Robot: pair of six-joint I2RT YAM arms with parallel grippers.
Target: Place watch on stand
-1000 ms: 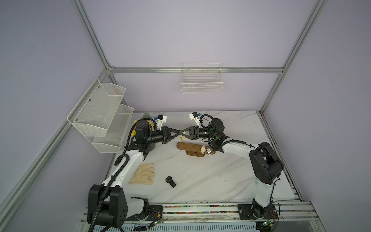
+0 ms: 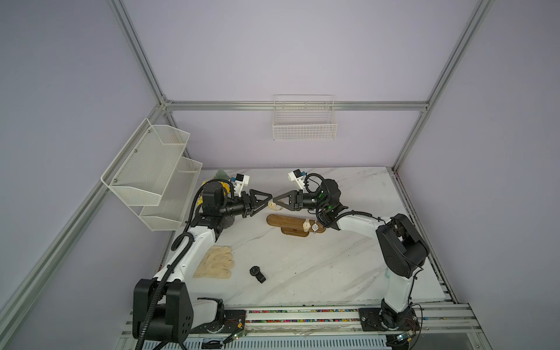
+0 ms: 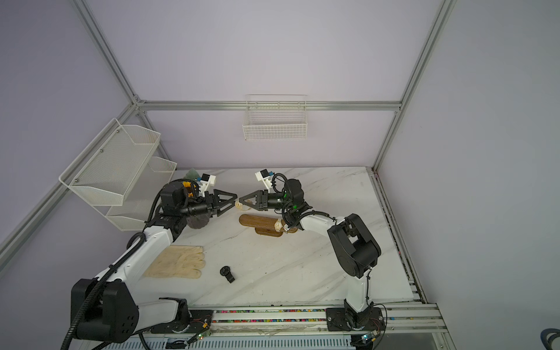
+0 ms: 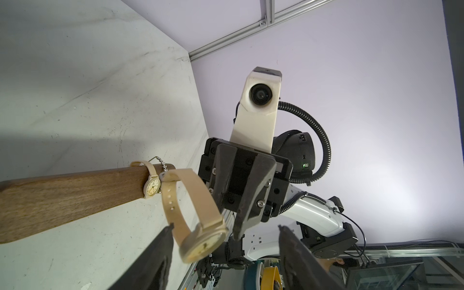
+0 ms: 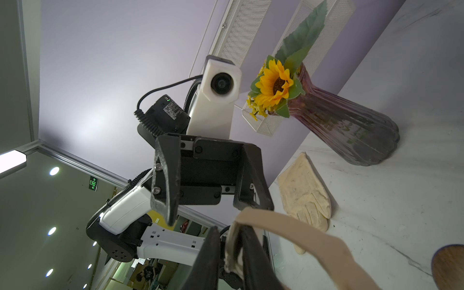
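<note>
A beige watch hangs by its strap at the tips of my right gripper, which is shut on it. The right wrist view shows the strap running between those fingertips and away to the right. My left gripper faces it, tip to tip, with its fingers apart. From the left wrist, the watch face dangles near the left finger, not pinched. Below lies the brown wooden stand, bearing another beige watch and a silver watch at its right end.
A black watch lies on the front left of the table. Beige gloves rest at the left, and a flower vase stands behind the left arm. The table's front middle is clear.
The left gripper's fingers have opened and the two grippers' tips have drawn slightly apart. The hanging watch has turned beneath the tips.
</note>
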